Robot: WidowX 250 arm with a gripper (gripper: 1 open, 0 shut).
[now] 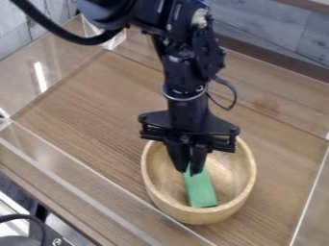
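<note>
A pale tan bowl (167, 197) stands on the wooden table at the lower middle right. Inside it lies a green rectangular block (201, 190). My black gripper (188, 163) hangs over the bowl, its fingertips at the upper end of the block. The gripper's body hides part of the bowl's back. Whether the fingers hold the block or are merely at it I cannot tell.
The wooden tabletop (77, 125) is clear to the left and behind. A wall lies at the top right, and a black cable (26, 219) is at the lower left edge.
</note>
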